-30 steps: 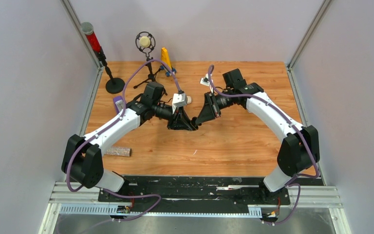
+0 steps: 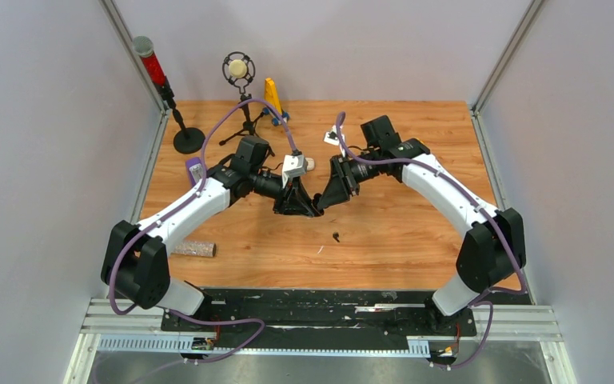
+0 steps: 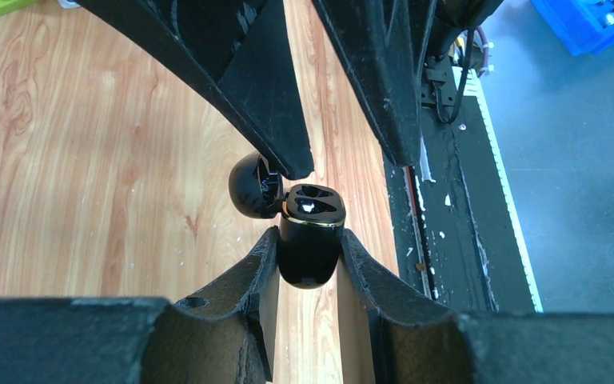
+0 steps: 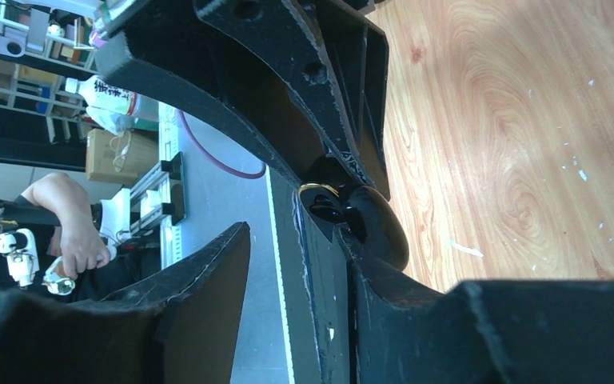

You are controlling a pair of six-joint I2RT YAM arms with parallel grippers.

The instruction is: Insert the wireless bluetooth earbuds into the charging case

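Observation:
The glossy black charging case (image 3: pixel 312 240) stands upright with its lid (image 3: pixel 254 186) swung open, and my left gripper (image 2: pixel 316 213) is shut on its base. Dark wells show at the top of the case; whether one holds an earbud I cannot tell. My right gripper is close over the case, its two fingers (image 3: pixel 280 132) spread apart with nothing between the tips. In the top view a small dark piece (image 2: pixel 336 237), perhaps an earbud, appears against the bare wood in front of the grippers; whether it touches the table I cannot tell.
Two microphones on stands, a red one (image 2: pixel 153 68) and a round one (image 2: pixel 238 69), stand at the back left. A glittery cylinder (image 2: pixel 195 249) lies at the front left. The front right of the table (image 2: pixel 400 248) is clear.
The small dark piece in front of the grippers was not visible about a second ago. My right gripper has shifted slightly left. The left arm has hardly moved.

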